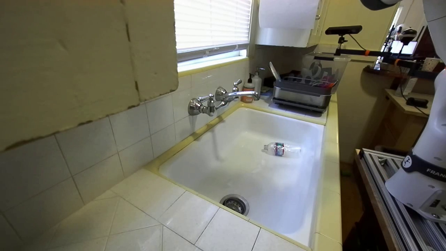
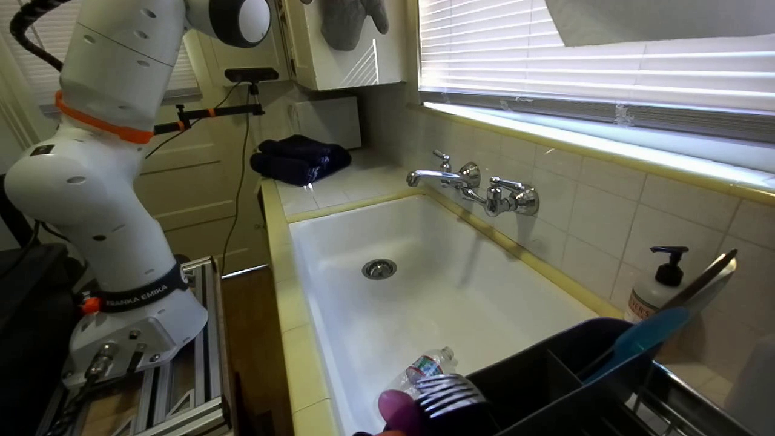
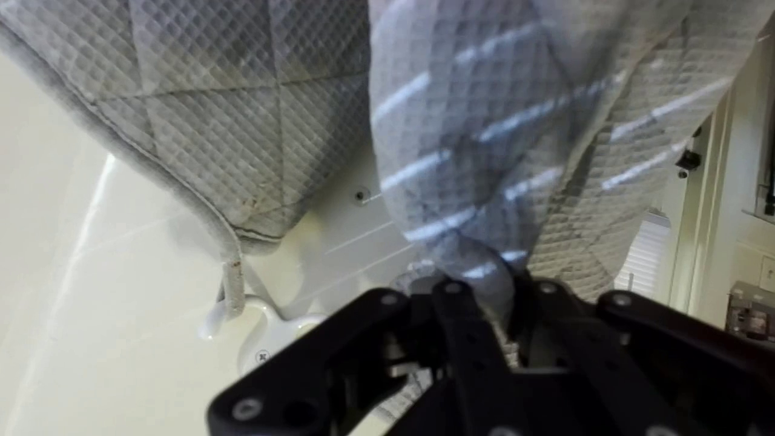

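In the wrist view, my gripper is shut on a fold of grey waffle-quilted mitt (image 3: 465,145), bunched between the dark fingertips. Bright stripes of light cross this cloth. A second grey quilted piece (image 3: 218,94) hangs to the left, its corner loop (image 3: 233,287) on a white wall hook (image 3: 280,316). Whether the two pieces are joined cannot be made out. Exterior view 2 shows grey mitt cloth (image 2: 345,22) at the cabinet side, cut off by the top edge. Neither exterior view shows the gripper itself.
Below, a clear plastic bottle (image 1: 282,149) lies in the white sink (image 1: 200,163). A dish rack (image 1: 303,92) stands at one end of the sink, and a dark folded cloth (image 2: 301,160) lies on the opposite counter. The faucet (image 1: 238,94) projects from the tiled wall.
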